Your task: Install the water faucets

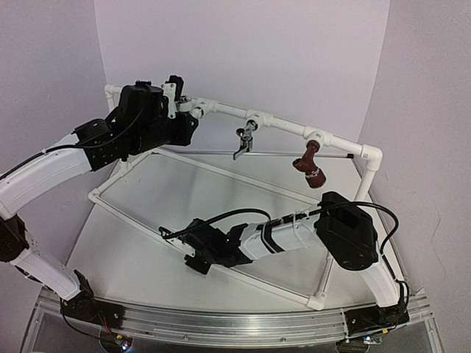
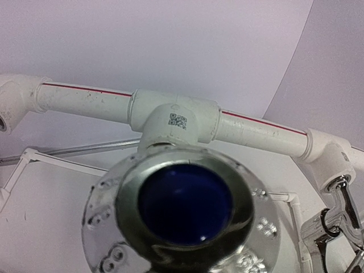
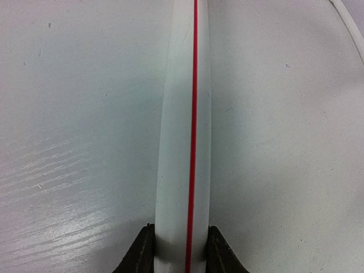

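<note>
A faucet with a clear round handle and blue cap (image 2: 185,205) stands in front of a white tee (image 2: 177,116) on the upper pipe. The handle hides most of the joint between them, so how far the faucet is seated cannot be told. In the top view my left gripper (image 1: 193,121) is close by that tee, its fingers hidden. A chrome faucet (image 1: 244,140) hangs from the middle tee, and a dark red faucet (image 1: 313,165) from the right one. My right gripper is shut on the lower white pipe (image 3: 185,142), with a black fingertip (image 3: 142,250) against its side.
The white pipe frame (image 1: 283,123) fills the workspace, with lower rails near the white board (image 1: 184,191). Grey walls close in on both sides. A metal rail (image 1: 221,331) runs along the front. Cables loop over the right arm.
</note>
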